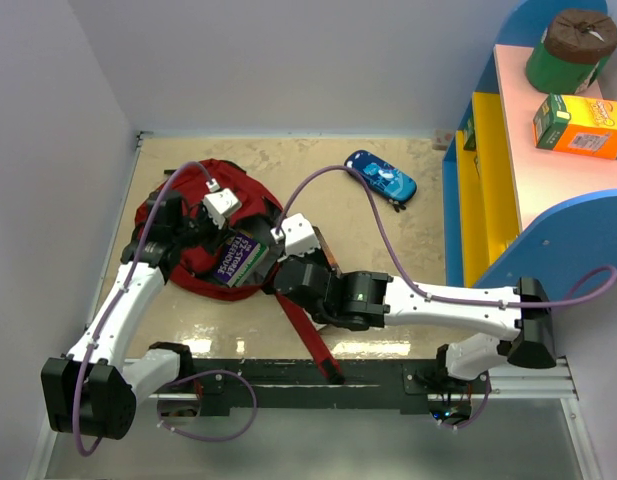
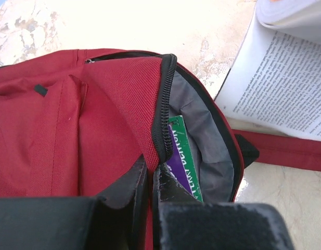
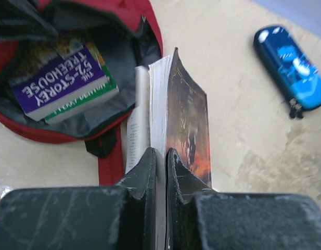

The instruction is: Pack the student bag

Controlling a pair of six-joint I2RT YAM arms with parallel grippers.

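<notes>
The red student bag [image 1: 250,183] lies at left with its mouth open to the right. My left gripper is shut on the zipped edge of its flap. A purple and green book [image 3: 72,78] rests inside the bag. My right gripper is shut on a dark-covered book [image 3: 189,117], which stands upright off the floor just right of the bag mouth. Some of its white pages [image 2: 285,78] hang loose to one side. From above, the right arm hides most of this book.
A blue pencil case [image 1: 381,178] lies at the back, right of the bag. The red strap [image 1: 308,335] runs forward from the bag mouth. At right stands a shelf [image 1: 558,195] with an orange box [image 1: 580,125] and a green-brown container [image 1: 572,50]. Floor between bag and shelf is mostly clear.
</notes>
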